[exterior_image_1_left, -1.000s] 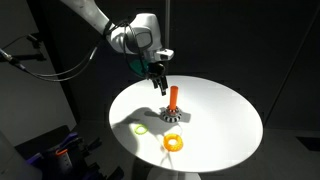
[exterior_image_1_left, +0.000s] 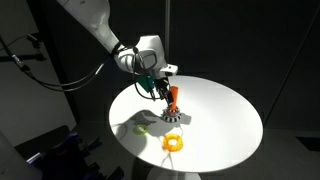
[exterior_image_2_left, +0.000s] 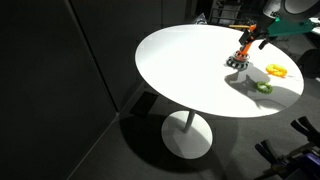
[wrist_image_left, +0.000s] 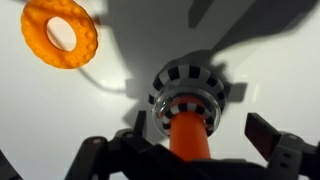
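An orange post (exterior_image_1_left: 173, 97) stands upright on a round base with a black-and-white checkered edge (exterior_image_1_left: 171, 115), on the white table. My gripper (exterior_image_1_left: 169, 85) is low at the post's upper part. In the wrist view the orange post (wrist_image_left: 189, 137) rises between the spread fingers of my gripper, nearer the left finger (wrist_image_left: 137, 132) than the right finger (wrist_image_left: 262, 134). Both fingers appear clear of it. The post (exterior_image_2_left: 246, 47) and its base (exterior_image_2_left: 237, 62) also show in exterior view 2, where the arm partly covers the area behind.
An orange-yellow ring (exterior_image_1_left: 166, 146) lies flat on the round white table (exterior_image_1_left: 225, 120), in front of the base. A smaller green ring (exterior_image_2_left: 264, 89) lies nearby. The table's right side in exterior view 1 is bare.
My gripper has come down toward the orange post over the last second, ending beside its upper part. The post, its base and both rings stay where they were.
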